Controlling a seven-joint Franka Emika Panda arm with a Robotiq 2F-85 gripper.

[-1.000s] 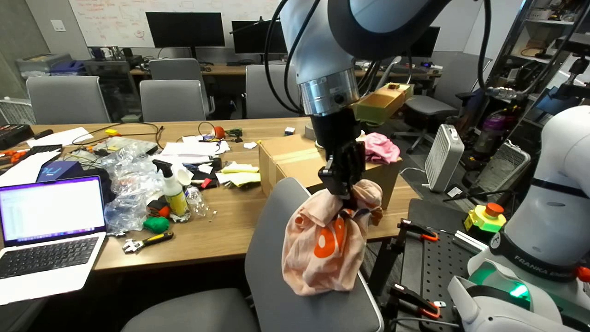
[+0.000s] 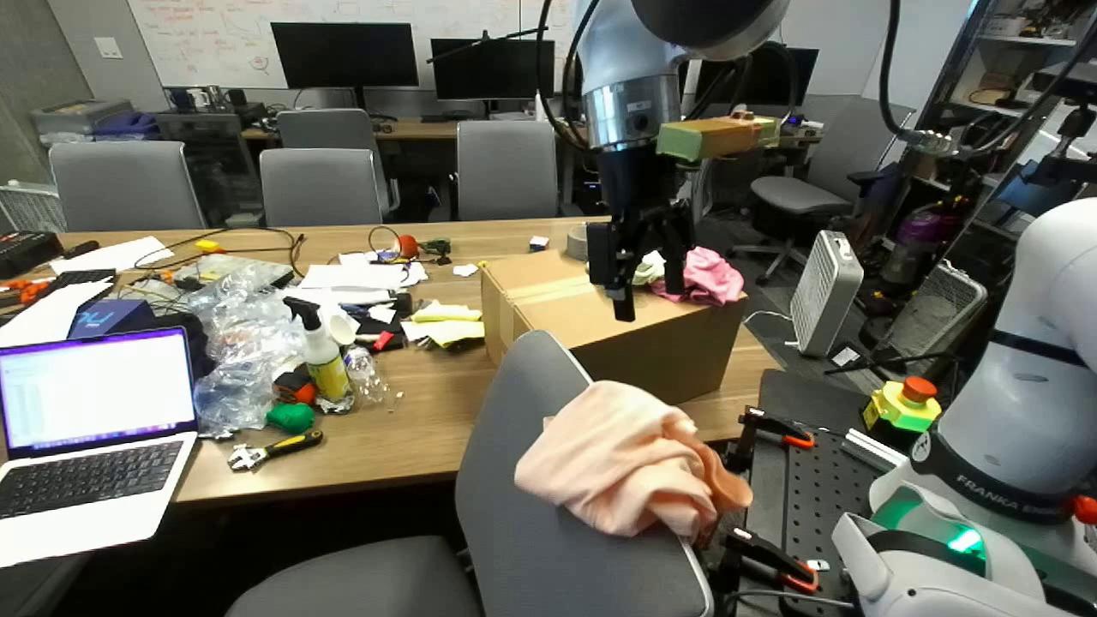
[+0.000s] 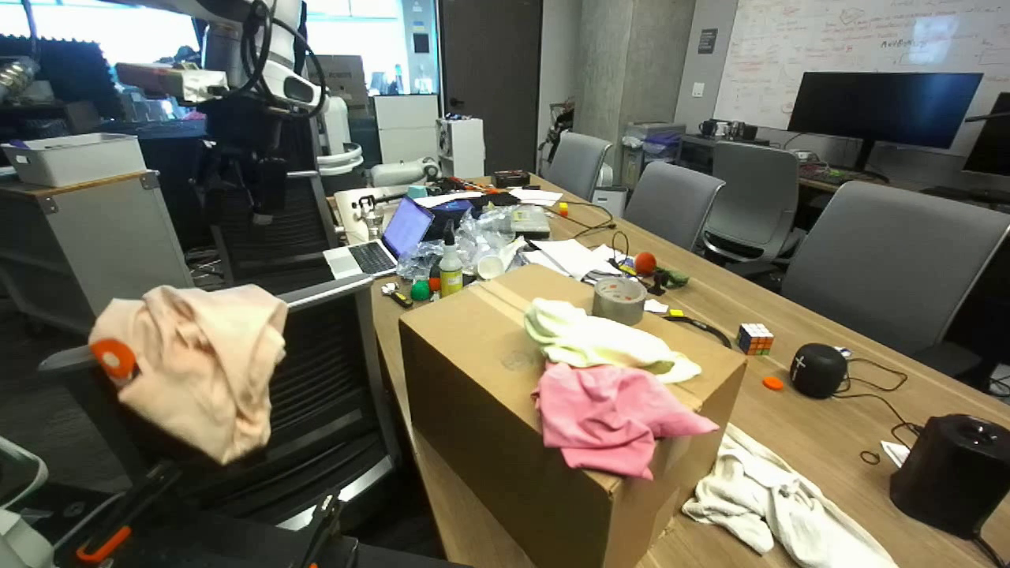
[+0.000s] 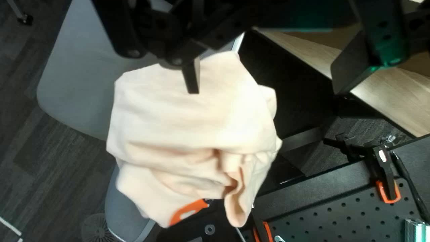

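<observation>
A peach cloth (image 2: 627, 458) is falling past the grey chair's backrest (image 2: 514, 442), bunched. Orange print shows on its far side, as the peach cloth (image 3: 199, 360) reveals in the second exterior view. My gripper (image 2: 648, 278) is open above it, with clear air between them in both exterior views. From the wrist, the peach cloth (image 4: 193, 133) lies below my gripper, whose fingers are spread wide with nothing held between them.
A cardboard box (image 3: 473, 331) on the table bears a pink cloth (image 3: 615, 416), a pale cloth (image 3: 596, 341) and a tape roll (image 3: 619, 300). White cloth (image 3: 795, 511) lies beside it. Clamps (image 2: 771, 555) stick out from the robot's black base plate.
A second ago my gripper held the peach cloth, bunched up at the chair back. Now the gripper has let go and risen, and the cloth falls past the backrest.
</observation>
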